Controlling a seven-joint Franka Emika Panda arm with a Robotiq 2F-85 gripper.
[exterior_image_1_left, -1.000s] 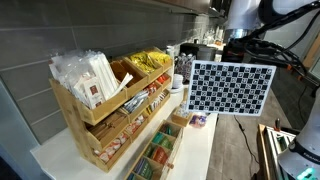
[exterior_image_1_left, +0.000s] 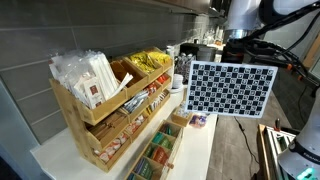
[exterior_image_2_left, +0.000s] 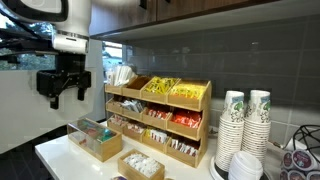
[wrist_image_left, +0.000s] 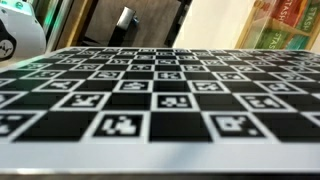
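A flat board (exterior_image_1_left: 230, 90) with a black-and-white checker and marker pattern hangs below the arm's wrist in the first exterior view. The same marker board (wrist_image_left: 175, 100) fills the lower part of the wrist view, very close to the camera and seen at a slant. My dark gripper (exterior_image_2_left: 65, 98) is at the left of the second exterior view, above the counter. How the board is attached to it does not show. No fingers appear in the wrist view, and how the fingers stand cannot be made out.
A tiered wooden rack (exterior_image_2_left: 160, 100) of packets stands against the wall. Stacked paper cups (exterior_image_2_left: 230, 122) are at the right. An open box (exterior_image_2_left: 141, 164) and a clear-sided bin (exterior_image_2_left: 92, 140) sit on the counter. The white counter (exterior_image_1_left: 200, 148) has a few small packets on it just below the board.
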